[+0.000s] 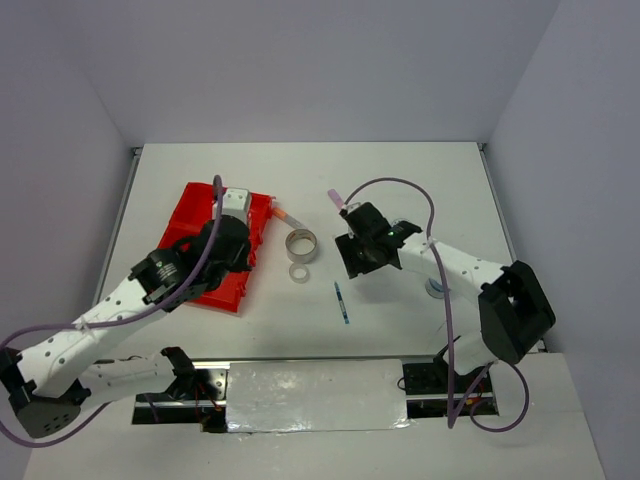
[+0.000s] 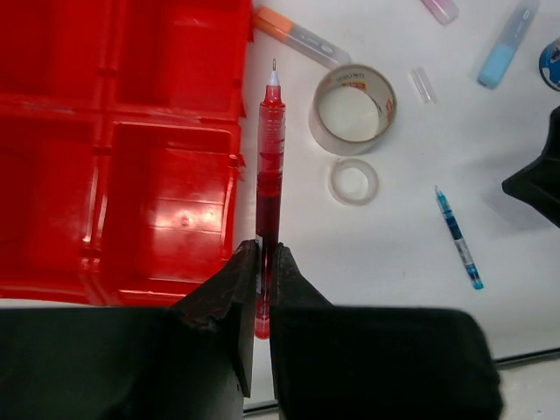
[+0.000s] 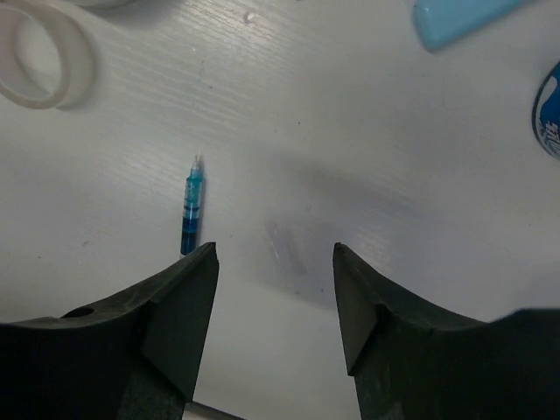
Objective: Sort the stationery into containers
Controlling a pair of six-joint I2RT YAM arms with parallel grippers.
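My left gripper is shut on a red pen (image 2: 269, 149), held upright in its wrist view beside the red compartment tray (image 2: 166, 201); in the top view the left arm is over the tray (image 1: 238, 290). My right gripper hangs open over a small clear piece on the white table, right of a blue pen (image 3: 192, 210). A tape roll (image 2: 324, 131), smaller clear roll (image 2: 353, 163), orange highlighter (image 2: 280, 24), blue highlighter (image 2: 499, 59), pink item (image 2: 440, 10) and small clear piece (image 2: 423, 85) lie loose on the table.
A blue cylindrical container (image 3: 546, 114) stands at the right of the table. The back and the front centre of the white table are mostly clear. The table's front edge (image 2: 525, 359) runs below.
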